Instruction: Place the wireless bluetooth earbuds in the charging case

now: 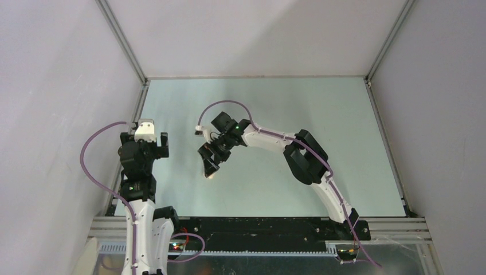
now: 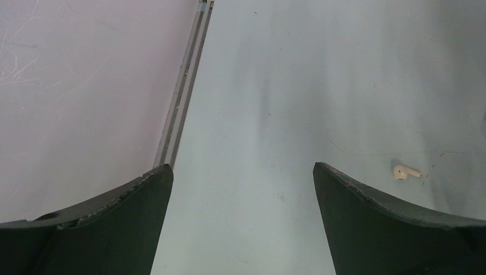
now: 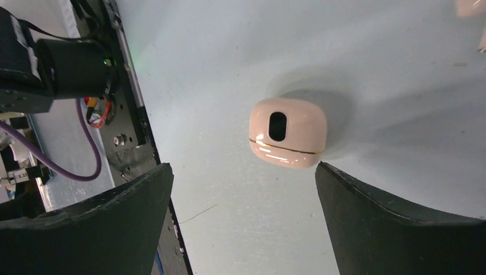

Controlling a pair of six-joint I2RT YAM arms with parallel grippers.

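A small pinkish-white charging case (image 3: 289,130) with a black oval mark rests on the table, its lid seam closed. Beyond the right gripper, which is open and empty, the case appears nearer the right-hand finger. In the top view only a pale edge of the case (image 1: 210,176) shows beside that gripper. One white earbud (image 2: 403,172) lies on the table in the left wrist view, to the right of my open, empty left gripper. A pale object (image 3: 471,7), cut off at the right wrist view's top right corner, may be an earbud.
Bare table (image 1: 338,160) spreads widely on the right of the top view. Walls enclose the back and both sides. The left arm (image 1: 139,189) stands along the left edge, and it also shows at the left of the right wrist view.
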